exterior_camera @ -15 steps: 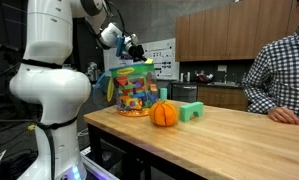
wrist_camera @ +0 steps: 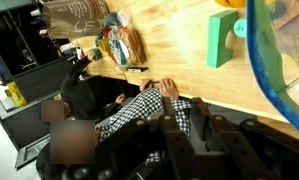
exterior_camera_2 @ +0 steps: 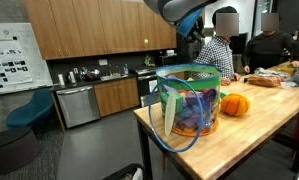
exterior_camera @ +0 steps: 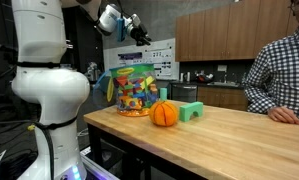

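A tall, colourful container (exterior_camera: pixel 132 96) with a green rim stands at the table's near-left end; a blue strap (exterior_camera_2: pixel 179 145) hangs down its side in exterior view 2. Above it, my gripper (exterior_camera: pixel 142 39) is raised clear of the rim. In the wrist view its dark fingertips (wrist_camera: pixel 172 104) stand apart at the bottom, with nothing seen between them. An orange pumpkin (exterior_camera: pixel 164 113) rests beside the container. Close by sits a mint-green block (exterior_camera: pixel 191 111), also visible in the wrist view (wrist_camera: pixel 221 38). The container's contents are visible through its clear sides.
The wooden table (exterior_camera: pixel 234 135) is largely bare beyond the block. One person in a checked shirt (exterior_camera: pixel 280 75) stands along its far side, and a second person (exterior_camera_2: pixel 269 55) is farther off. Bags (exterior_camera_2: pixel 264 80) and small items lie at the table's far end.
My gripper has risen from just over the container's rim to well above it and tilted outward. Pumpkin, block and container look unmoved.
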